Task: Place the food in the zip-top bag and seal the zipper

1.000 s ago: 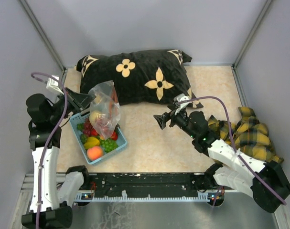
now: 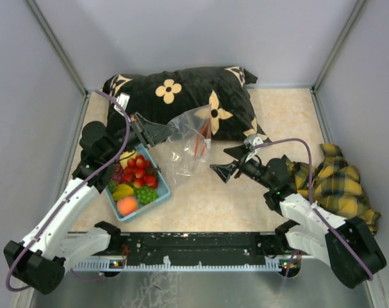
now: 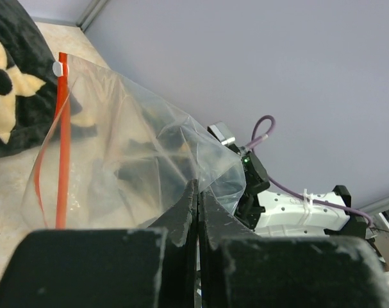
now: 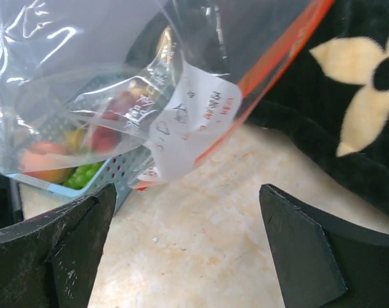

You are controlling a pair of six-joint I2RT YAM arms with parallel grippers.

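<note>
A clear zip top bag with an orange-red zipper strip hangs from my left gripper, which is shut on the bag's bottom edge. In the left wrist view the bag spreads out beyond the fingertips, its zipper and white slider at the far end. My right gripper stands open to the right of the bag, nothing between its fingers. In the right wrist view the bag's white label hangs ahead of and above those open fingers. Play food lies in a blue basket, including a peach and grapes.
A black pillow with cream flowers lies along the back. A yellow-and-black plaid cloth is bunched at the right. Bare tabletop stretches between the basket and the right arm.
My left arm has swung right, carrying the bag from above the basket toward the table's middle. The right gripper has shifted slightly to the right and spread wider.
</note>
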